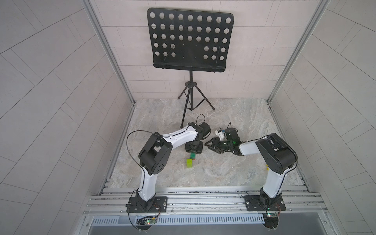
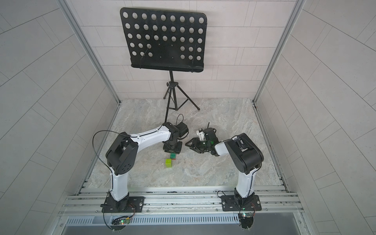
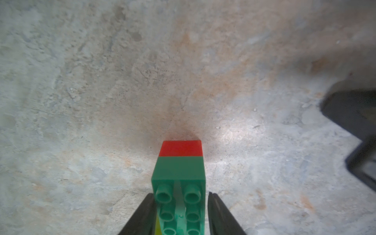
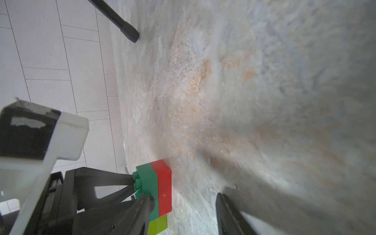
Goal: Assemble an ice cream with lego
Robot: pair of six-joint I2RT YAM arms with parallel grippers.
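A green brick (image 3: 178, 168) on a red brick (image 3: 181, 148) stands on the floor at the middle, a lime brick (image 1: 189, 163) near it toward the front. My left gripper is over the green brick in the left wrist view, fingertips either side of its studded top, part open; whether they touch it is unclear. My right gripper stands open just to the right, low over the floor, nothing between its fingers.
A black music stand (image 1: 190, 39) stands at the back, a leg reaching near the left gripper. Something yellow (image 1: 267, 168) lies at the right behind the right arm. Floor at back right is clear.
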